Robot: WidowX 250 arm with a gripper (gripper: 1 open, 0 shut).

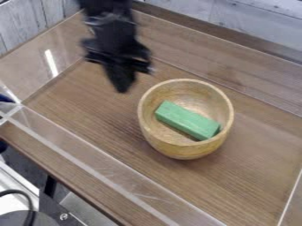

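A round tan bowl (165,145) sits on the wooden table at the centre right, with a green block (188,120) lying inside it. The dark robot gripper (118,72) is blurred and stands above and to the left of the bowl, apart from it. Whether its fingers are open or shut, and whether anything is between them, cannot be made out.
The wooden table (77,150) is clear to the left, right and front of the bowl. A clear strip runs along its front left edge. A pale wall stands at the back, and dark cables lie at the lower left corner.
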